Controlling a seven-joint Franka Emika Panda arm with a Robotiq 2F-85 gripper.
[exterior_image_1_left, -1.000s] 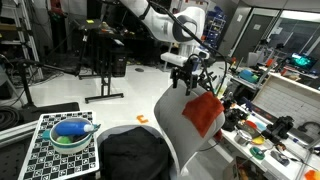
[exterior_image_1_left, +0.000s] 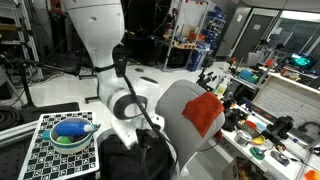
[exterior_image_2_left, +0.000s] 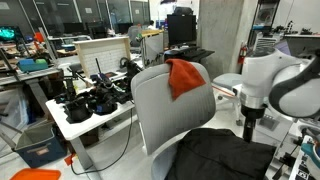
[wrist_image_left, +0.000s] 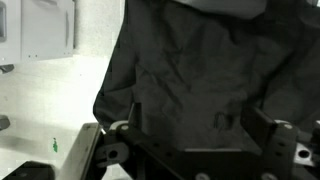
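Note:
A black cloth (exterior_image_1_left: 125, 158) lies rumpled over the seat of a grey chair (exterior_image_2_left: 160, 105); it fills most of the wrist view. A red cloth (exterior_image_1_left: 203, 114) hangs over the top of the chair's backrest, also seen in exterior view 2 as a red cloth (exterior_image_2_left: 187, 76). My gripper is open above the black cloth, its two fingers well apart and dark fabric and pale floor visible beyond them. Whether the fingertips touch the cloth, I cannot tell.
On a black-and-white checkered board left of the chair sits a pale bowl (exterior_image_1_left: 68, 140) with a blue item (exterior_image_1_left: 70, 129) in it. The backrest rises close beside my arm. A white table (exterior_image_2_left: 75, 118) with several dark objects stands beyond the chair, and a blue bin (exterior_image_2_left: 42, 150) is below.
My arm has swung from above the red cloth and backrest leftward and down to the black cloth on the seat. Both cloths look unmoved.

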